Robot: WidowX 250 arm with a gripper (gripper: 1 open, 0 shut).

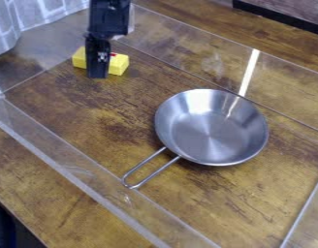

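Observation:
A yellow block, sponge-like [116,64] lies on the wooden table at the upper left, with a small red mark near its top. My black gripper [100,54] hangs from the top edge just over the block, hiding part of it; its fingers look shut, with nothing visible held between them. A steel pan [209,126] with a wire handle pointing toward the lower left sits right of centre.
The wooden table [84,116] is bare left of the pan and below the block. Clear plastic or glass edging runs along the left and lower left, and a pale sheet [19,19] is at the top left corner.

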